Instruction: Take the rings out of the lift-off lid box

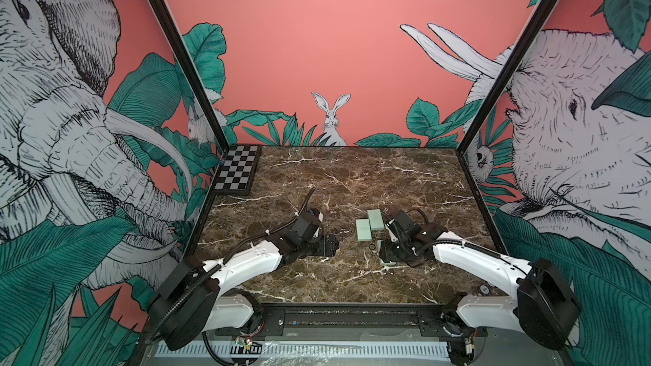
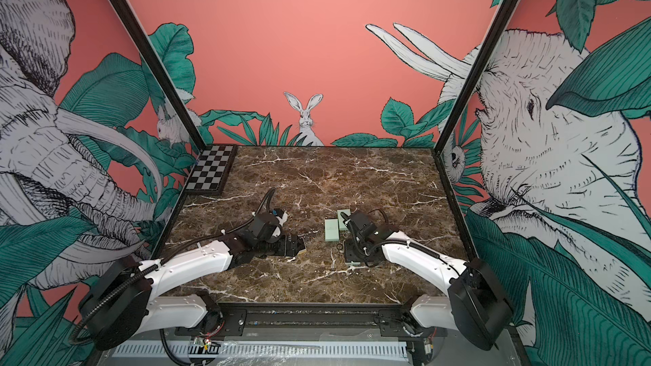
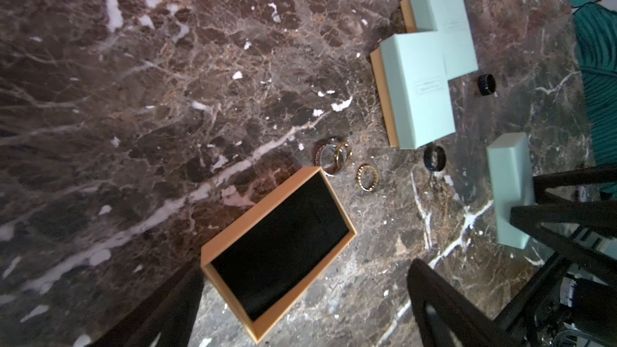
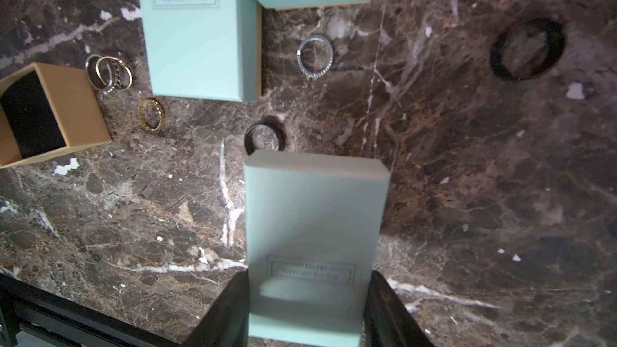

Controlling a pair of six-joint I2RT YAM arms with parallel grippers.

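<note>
An open kraft box (image 3: pixel 278 247) with black insert sits below my left gripper, which is open and empty. Nearby lie a gold ring (image 3: pixel 358 178), a pair of overlapping rings (image 3: pixel 318 157) and a dark ring (image 3: pixel 434 148). In the right wrist view lie a silver ring (image 4: pixel 315 74) and a larger black ring (image 4: pixel 527 74). A mint lid (image 4: pixel 315 212) is between the fingers of my right gripper, apparently touching both; whether it is firmly held is unclear.
Two mint boxes (image 3: pixel 417 90) (image 3: pixel 456 6) with kraft bases lie together behind the rings. A checkered board (image 1: pixel 236 169) is at the back left corner. The back of the marble table (image 1: pixel 352 169) is clear.
</note>
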